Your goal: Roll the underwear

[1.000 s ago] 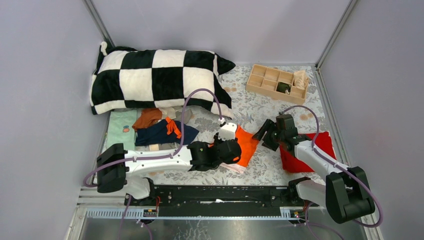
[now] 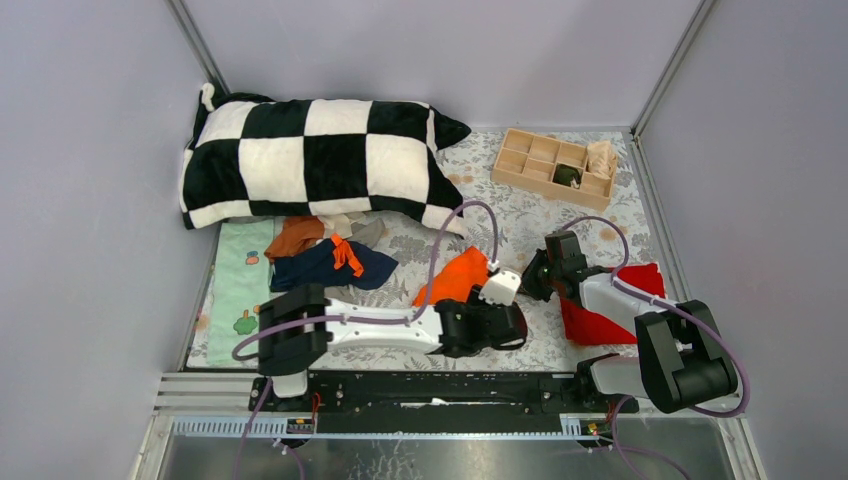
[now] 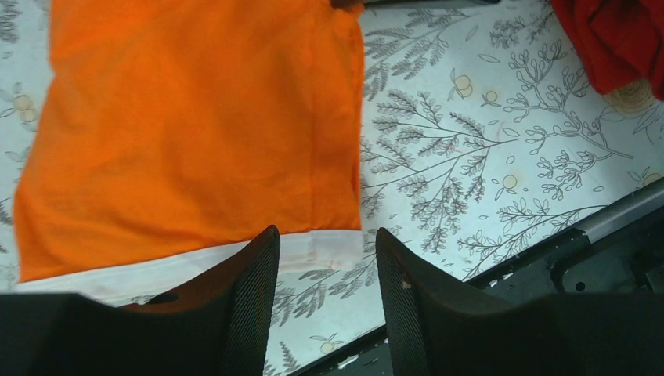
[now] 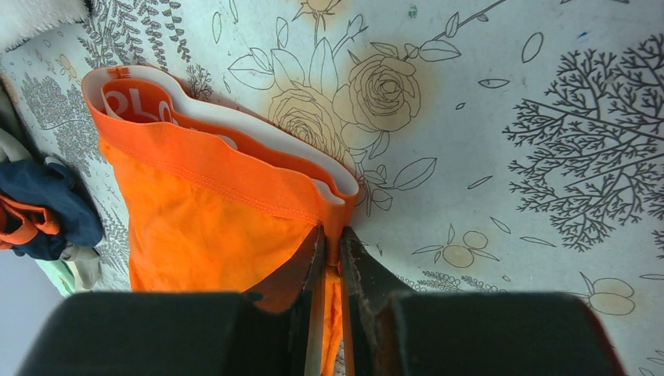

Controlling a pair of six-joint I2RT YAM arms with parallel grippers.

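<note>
The orange underwear [image 2: 448,275] lies on the patterned mat, its white band along the lower edge in the left wrist view. My left gripper hangs open over that band, its fingertips apart. My right gripper is shut on the garment's folded edge at one corner; there the orange waistband [image 4: 203,164] stands up in a doubled fold with white lining and partly visible lettering.
A red cloth [image 2: 610,325] lies at right. A wooden divided box [image 2: 535,170] sits at the back right. A checkered pillow [image 2: 300,170] and several dark, brown and pale garments [image 2: 320,271] fill the left.
My left arm has moved right, toward the lower right part of the orange underwear. My right gripper, apparently open earlier beside the garment, is now shut on its edge.
</note>
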